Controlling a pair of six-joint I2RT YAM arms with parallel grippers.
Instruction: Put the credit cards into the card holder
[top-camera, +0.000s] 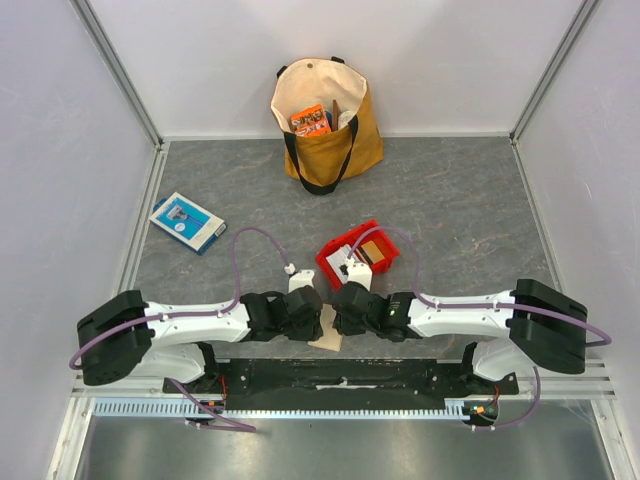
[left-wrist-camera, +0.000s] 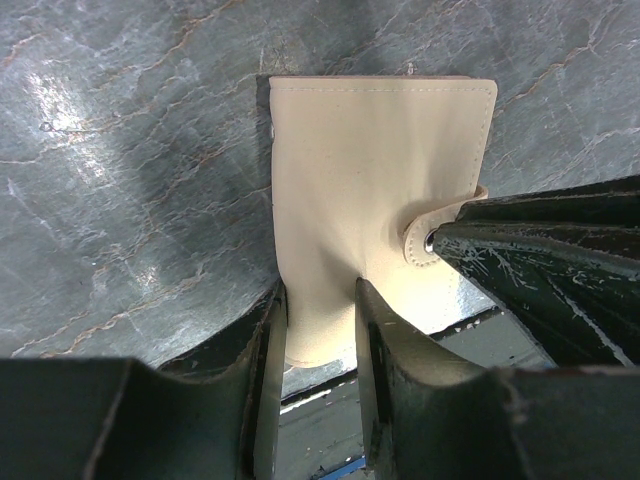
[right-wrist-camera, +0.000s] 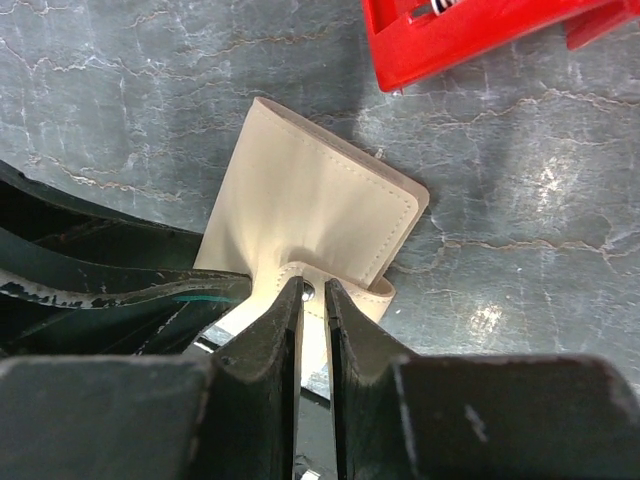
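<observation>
A beige card holder (left-wrist-camera: 370, 150) with stitched edges and a snap tab (right-wrist-camera: 304, 290) lies on the grey table in front of the robot. My left gripper is shut on its near-left edge, the leather pinched between the fingertips. The right gripper is at the snap tab, its fingers parted by a narrow gap with the metal snap showing between them; no firm grip on the tab shows. In the top view both hands cover much of the holder (top-camera: 327, 341). No separate credit card can be made out, and the holder's inside is hidden.
Just beyond the hands stands a red tray (top-camera: 327, 247) with white and brown items in it. A blue-and-white box (top-camera: 188, 221) lies at the left. The mustard bag (top-camera: 345, 165) stands at the back. The table's right side is clear.
</observation>
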